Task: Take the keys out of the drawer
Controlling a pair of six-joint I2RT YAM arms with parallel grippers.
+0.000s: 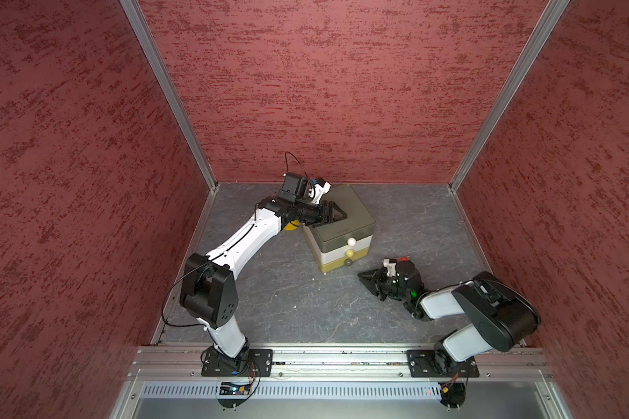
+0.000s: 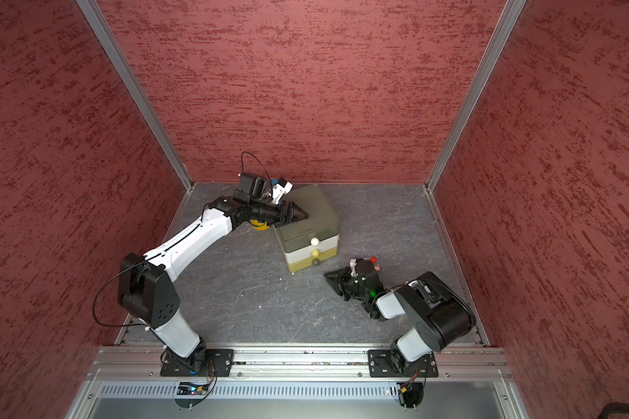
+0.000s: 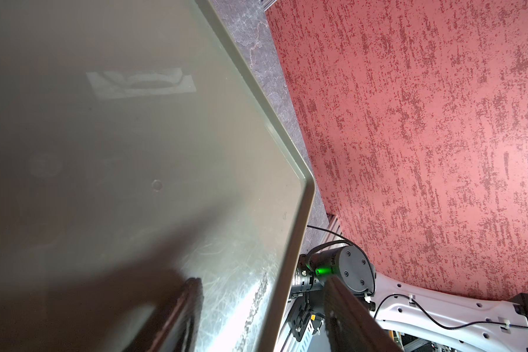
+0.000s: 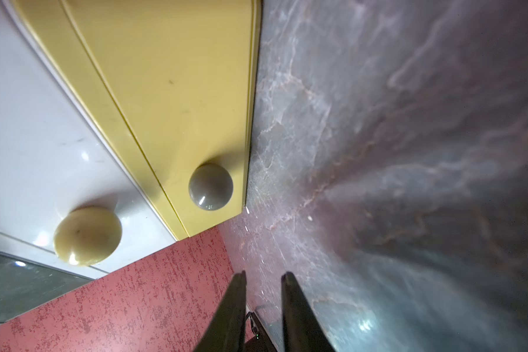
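Observation:
The drawer box [image 1: 342, 202] sits mid-table, three drawers closed; no keys show. Its bottom yellow drawer [image 4: 164, 99] has a dark grey knob [image 4: 210, 186]; the white drawer above [image 4: 52, 146] has a yellow knob [image 4: 86, 235]. My left gripper [image 1: 334, 213] rests on or just over the olive lid [image 3: 135, 146], fingers apart with nothing visible between them. My right gripper [image 1: 367, 278] is low in front of the box, off the knobs; its two fingertips in the right wrist view are parted slightly, nothing between.
A yellow object [image 1: 290, 225] lies partly hidden behind the left arm, left of the box. Small red items [image 2: 373, 260] show behind the right gripper. The table at front left and back right is bare.

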